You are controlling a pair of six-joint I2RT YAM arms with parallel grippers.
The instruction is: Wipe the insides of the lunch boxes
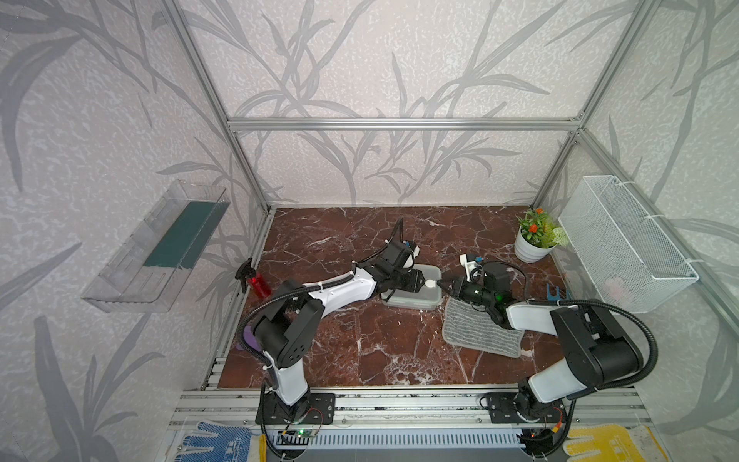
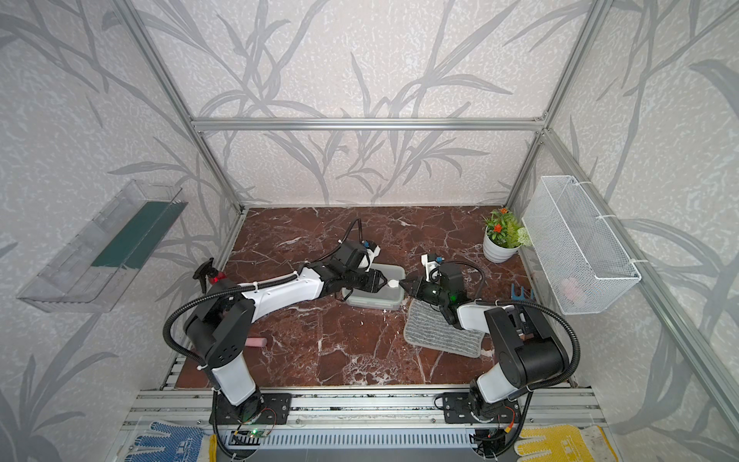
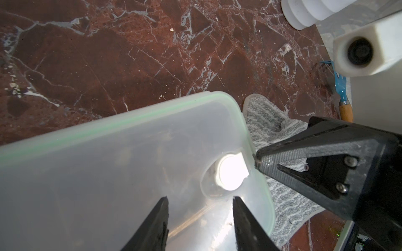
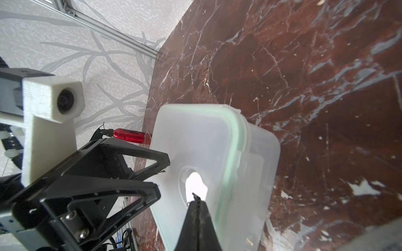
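Note:
A clear lunch box with a pale green seal stands on the table, its translucent lid on top. A white round valve sits near the lid's right end. Above the lid, my left gripper is open, with nothing between its fingers. At the box's right end, my right gripper is shut with its fingertips together and nothing between them; the lid's edge lies outside the fingers. A grey striped cloth lies on the table to the right of the box.
A red spray bottle stands at the left edge, and a white flowerpot at the back right. A blue fork with a wooden handle lies at the right. The table's back stretch is otherwise clear.

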